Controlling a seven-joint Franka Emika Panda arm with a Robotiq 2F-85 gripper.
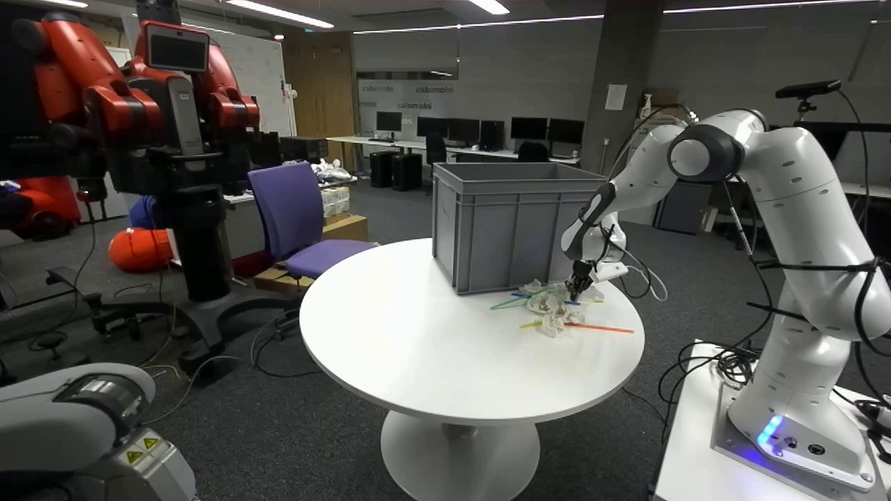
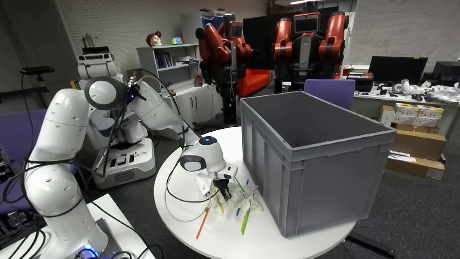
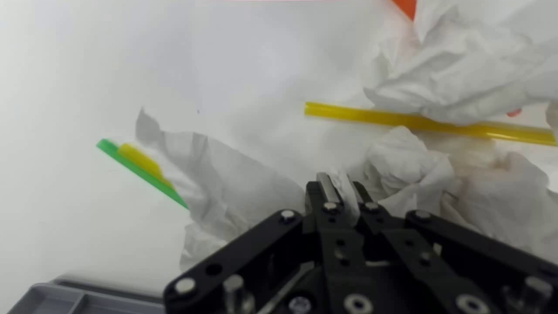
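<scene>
My gripper is low over the table, shut on a thin fold of white paper that shows between its fingertips. Crumpled white paper lies spread around it. Straws are mixed into this heap: a yellow straw is just beyond the fingertips. To the left, a green straw pokes out from under a paper sheet. A red straw extends to the right of the heap in exterior view 1. Blue ends also show, partly covered by paper.
A large grey crate, open at the top, stands on the round white table close beside the heap. Its walls rise well above my gripper. In exterior view 1, the table's left and front are clear.
</scene>
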